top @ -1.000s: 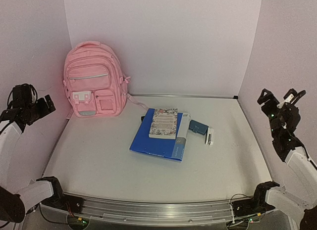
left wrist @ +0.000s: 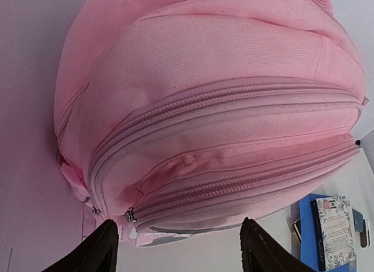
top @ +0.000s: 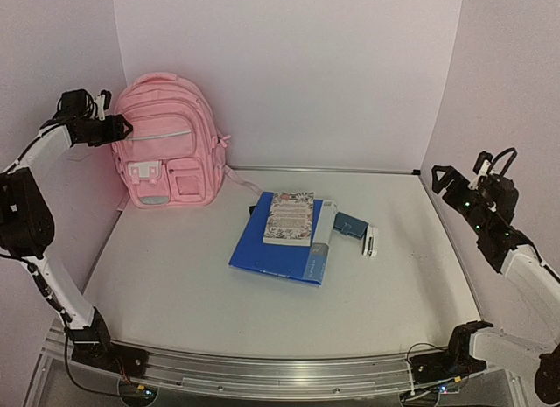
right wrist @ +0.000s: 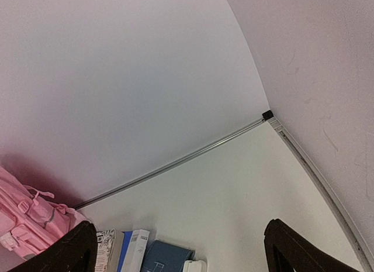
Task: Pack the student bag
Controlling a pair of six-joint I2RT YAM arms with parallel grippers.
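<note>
The pink backpack [top: 166, 144] stands upright at the back left, leaning by the wall. In front of its upper left side my left gripper [top: 128, 127] is held open. The left wrist view shows the bag's curved zips up close, with a metal zip pull [left wrist: 130, 214] at the left end of the lower one; nothing is between the fingers. A book with a patterned cover [top: 290, 219] lies on a blue folder [top: 271, 260] mid-table. Beside them are a dark teal wallet-like item [top: 351, 225] and a small white item [top: 370, 242]. My right gripper [top: 440, 178] hangs open and empty at the right.
Walls close in the table [top: 192, 293] at the back and both sides. A pink strap [top: 243, 181] trails from the bag toward the folder. The front and right of the tabletop are clear.
My left gripper has risen and moved right from the left wall to the bag's upper left side. The right gripper has shifted slightly left. The bag and items look unmoved.
</note>
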